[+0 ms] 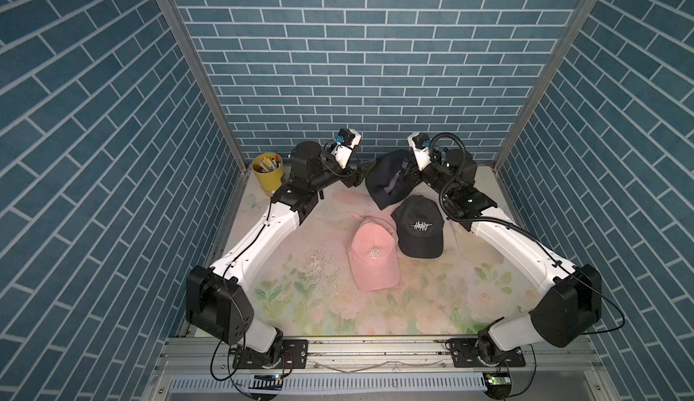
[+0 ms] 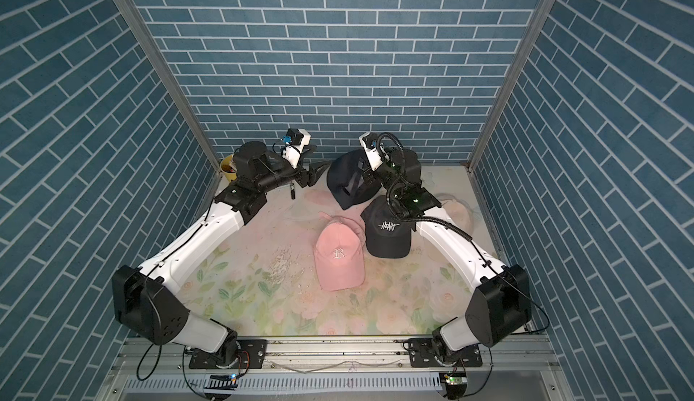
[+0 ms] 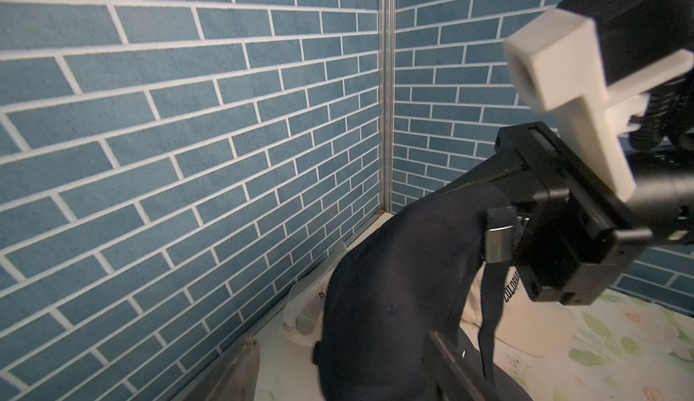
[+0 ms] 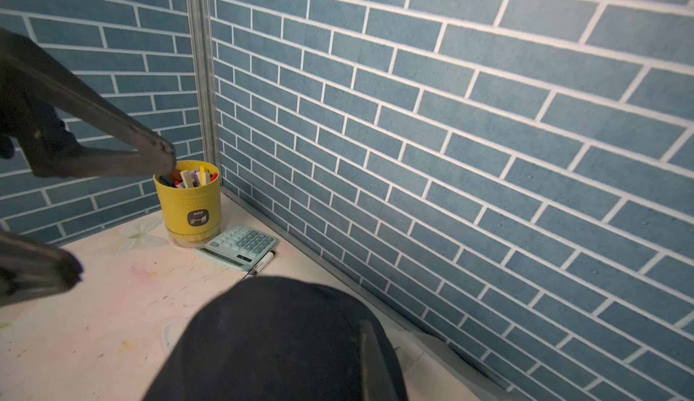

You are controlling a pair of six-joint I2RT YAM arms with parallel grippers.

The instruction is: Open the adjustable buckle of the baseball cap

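A dark navy cap (image 1: 389,178) hangs tilted from my right gripper (image 1: 412,172), which is shut on its edge close to the back strap. In the left wrist view, the metal buckle (image 3: 498,243) shows beside that gripper, with the dark strap (image 3: 492,314) dangling below it. My left gripper (image 1: 359,175) is open just left of the cap. Its two fingers (image 4: 148,144) stand wide apart in the right wrist view, with nothing held between them. The cap's crown (image 4: 271,339) fills the bottom of that view and hides most of the right fingers.
A pink cap (image 1: 374,255) and a dark grey cap (image 1: 421,231) lie in front. A cream cap (image 3: 542,321) lies to the right. A yellow pen cup (image 4: 190,202) and a calculator (image 4: 242,245) stand at the back left. The table's left middle is mostly clear.
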